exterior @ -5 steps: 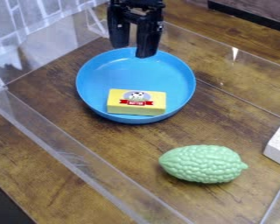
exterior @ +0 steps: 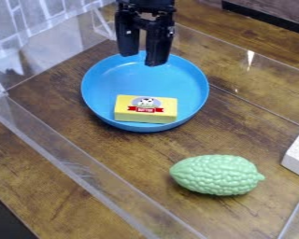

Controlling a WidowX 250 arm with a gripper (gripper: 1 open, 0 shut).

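Observation:
A blue round dish (exterior: 146, 77) rests on the wooden surface, holding a yellow box with a cow label (exterior: 145, 108) in its front part. The black gripper (exterior: 145, 56) hangs over the back of the dish at the top, its two fingers apart with nothing visible between them. A bumpy pale green vegetable (exterior: 216, 175) lies at the lower right, apart from the dish.
A white block (exterior: 298, 151) sits at the right edge. Clear plastic barriers run along the left and right. The wooden surface (exterior: 102, 163) is free at the lower left and middle.
The gripper has shifted very slightly downward over the dish. The dish, box and green vegetable have not moved.

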